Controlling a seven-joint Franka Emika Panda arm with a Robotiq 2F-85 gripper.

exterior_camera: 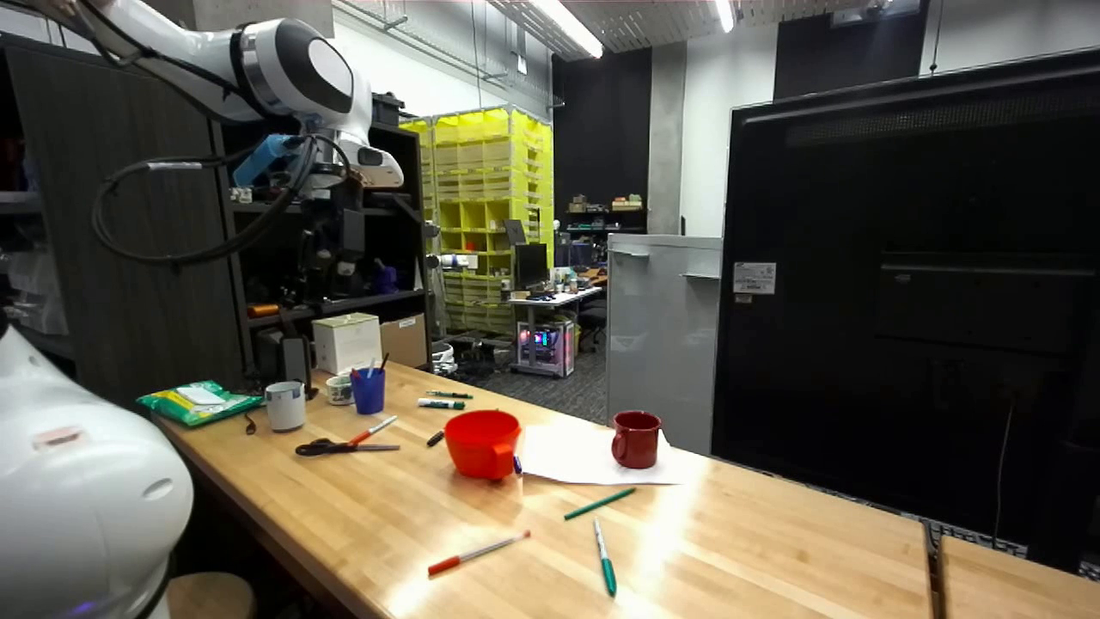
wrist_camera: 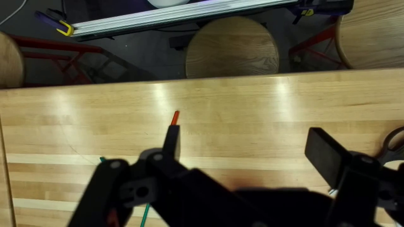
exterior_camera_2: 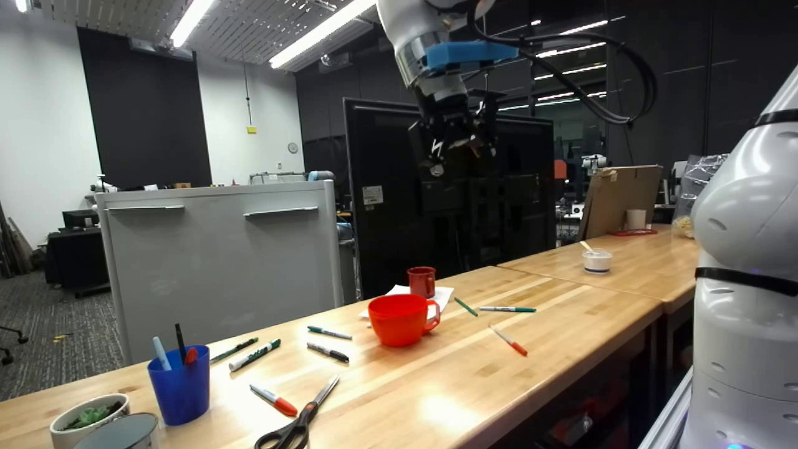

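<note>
My gripper hangs open high over the table, its fingers (wrist_camera: pixel 173 140) wide apart with nothing between them; exterior view 2 shows the same gripper (exterior_camera_2: pixel 462 153) well above everything on the tabletop. A bright red cup (exterior_camera: pixel 481 444) stands mid-table, and behind it a dark red mug (exterior_camera: pixel 636 440) rests on white paper (exterior_camera: pixel 562 454). Loose markers lie around: an orange-red one (exterior_camera: pixel 479 553), a green one (exterior_camera: pixel 605 557), a dark green pencil-like stick (exterior_camera: pixel 600 504) and others. A blue cup (exterior_camera_2: pixel 179 385) holds several pens. Black-handled scissors (exterior_camera_2: pixel 299 419) lie near it.
A grey-white mug (exterior_camera: pixel 284 406), a small plant pot (exterior_camera_2: pixel 88 419) and a green packet (exterior_camera: pixel 199 402) crowd one end. Farther off, a white tub (exterior_camera_2: pixel 596 260) sits on the adjoining table. Bare wood (wrist_camera: pixel 242 113) shows below the gripper, by the near edge.
</note>
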